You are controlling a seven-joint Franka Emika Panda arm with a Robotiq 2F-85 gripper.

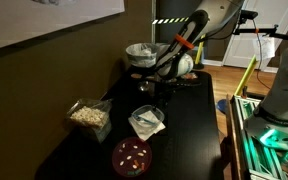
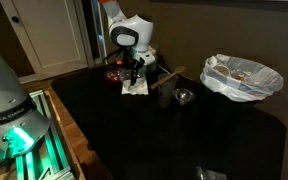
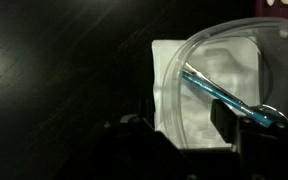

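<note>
A clear plastic container rests on a white napkin on the black table. Inside it, the wrist view shows a blue-handled utensil with a shiny metal end, lying at a slant. My gripper is open above the container's near edge, with one dark finger outside the rim and the other over the inside. Nothing is seen held between them. From the opposite side, the gripper hangs over the napkin and hides most of the container.
A dark red plate with small pieces on it stands beside the container. Nearby are a bag of pale pieces, a metal bowl, a wooden spoon across a clear plastic cup and a white-lined basket. Much of the table is bare.
</note>
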